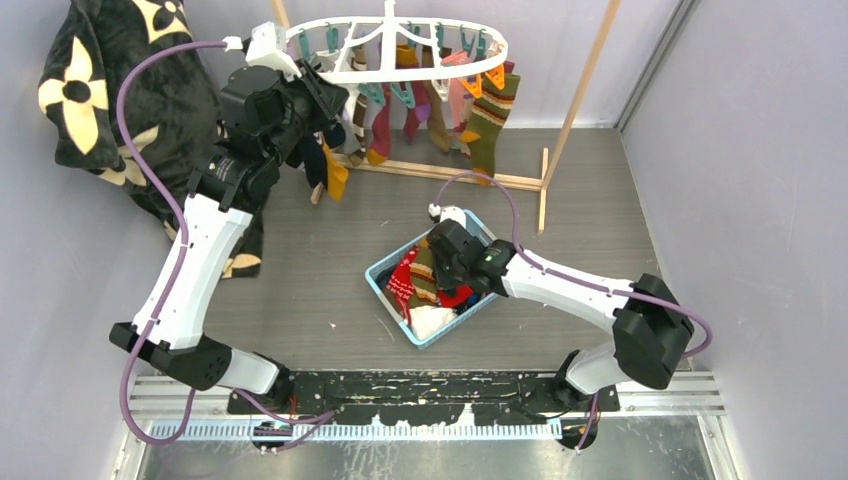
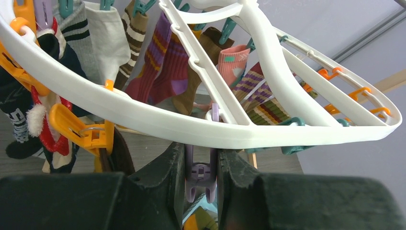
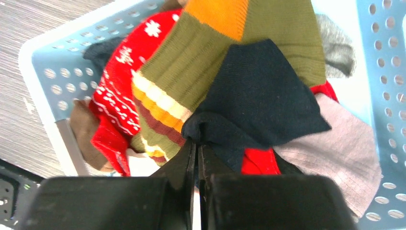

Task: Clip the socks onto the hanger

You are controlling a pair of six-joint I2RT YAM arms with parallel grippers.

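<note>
The white oval hanger [image 1: 420,74] carries hanging socks such as a striped olive one [image 1: 490,125]. At its near left rim, my left gripper is shut on a lilac clip [image 2: 201,175] below the rim; no sock shows in that clip. Down in the blue basket [image 1: 408,333], my right gripper is shut on a dark navy sock [image 3: 261,91], pinching a fold at its near end. The rest of that sock lies spread over an olive striped sock [image 3: 191,62] and a red patterned one [image 3: 131,62].
Several teal clips and orange clips, including one orange clip [image 2: 81,127] left of my left gripper, line the hanger. Wooden stand poles [image 1: 580,90] rise beside it. A dark flowered blanket [image 1: 85,110] hangs at the left. Floor around the basket is clear.
</note>
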